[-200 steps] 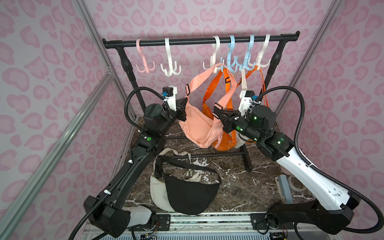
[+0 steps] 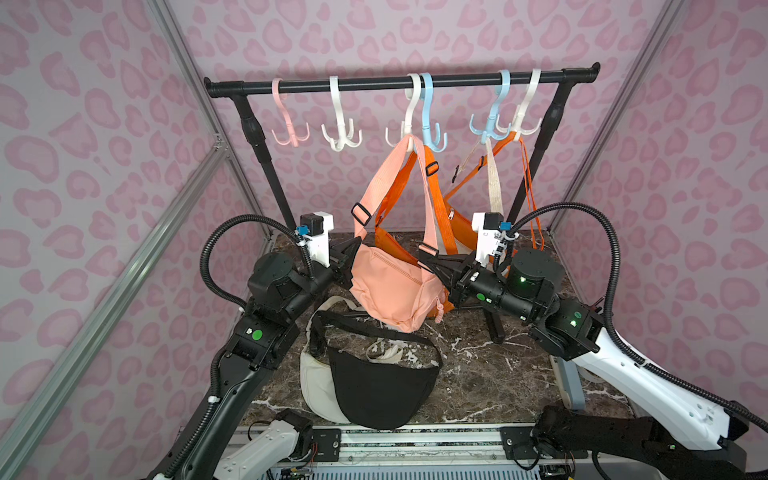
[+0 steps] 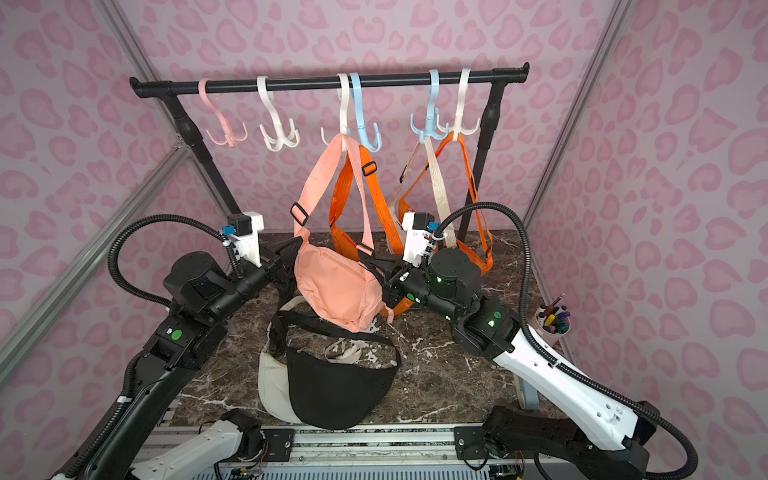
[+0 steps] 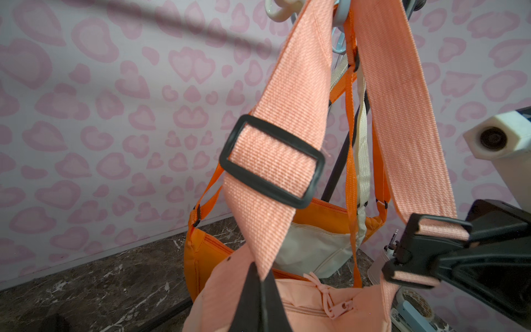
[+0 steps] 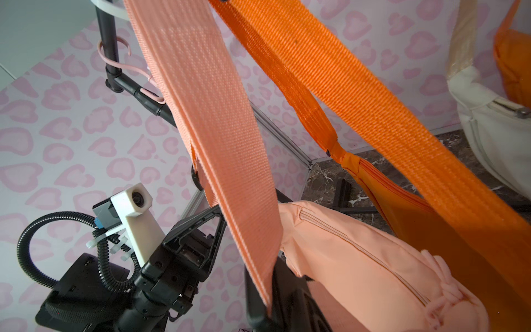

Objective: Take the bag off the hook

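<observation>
The pink bag [image 2: 392,284] hangs tilted, its strap [image 2: 382,177] running up taut in a narrow peak to a lower prong of the middle white hook [image 2: 411,104]. My left gripper is shut on the left side of this strap, below a black buckle [image 4: 271,160]; the webbing bunches to a point between the fingers. On the other side, my right gripper is shut on the strap close to the second buckle [image 4: 442,221]. Part of the bag's body is hidden behind the fingertips in the left wrist view.
Right behind the pink bag hangs an orange bag [image 5: 387,204] by its strap, near the blue hook [image 2: 430,112]. More straps hang from the right-hand hooks [image 2: 492,112]. A black bag [image 2: 384,388] lies on the table. Two left-hand hooks [image 2: 340,120] are empty.
Both grippers have moved down and left with the pink bag, which now sits lower. Its strap has gone from a wide arch to a tight peak. The middle white and blue hooks have shifted left.
</observation>
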